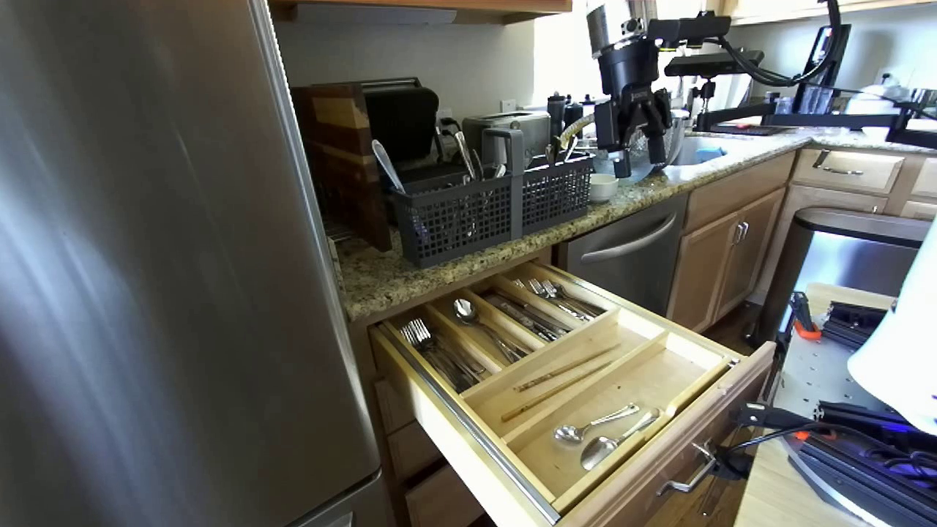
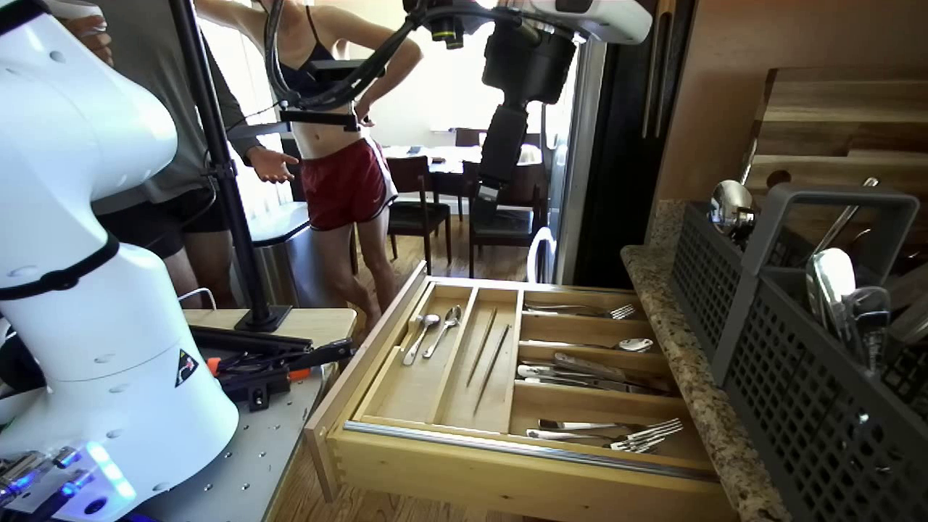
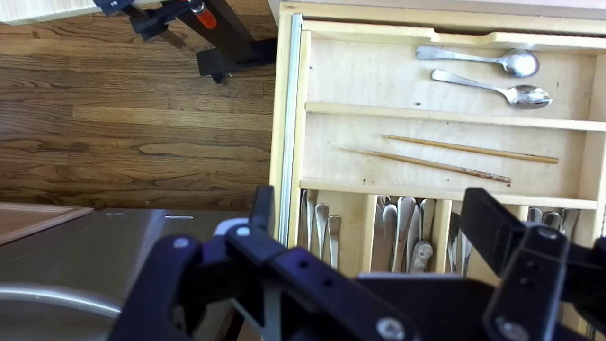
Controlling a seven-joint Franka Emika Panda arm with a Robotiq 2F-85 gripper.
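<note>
High above the pulled-out wooden drawer (image 1: 439,398), my gripper (image 1: 641,167) stands open with nothing between its fingers. In the wrist view the gripper has its fingers spread wide over the cutlery slots. Two silver spoons, one of them a round-bowled spoon (image 3: 520,63), the other a pointed spoon (image 3: 528,96), lie in the front compartment. Two wooden chopsticks (image 3: 471,148) rest side by side in the middle compartment. At the back, separate slots hold forks (image 2: 648,435), a spoon (image 2: 635,344), knives (image 2: 574,373) and more forks (image 2: 622,312).
A grey basket (image 1: 457,219) of utensils stands on the granite counter (image 1: 386,285) behind the drawer. The fridge (image 1: 176,263) rises close beside it. Two people stand beyond the drawer, one in red shorts (image 2: 344,187). Air above the drawer is clear.
</note>
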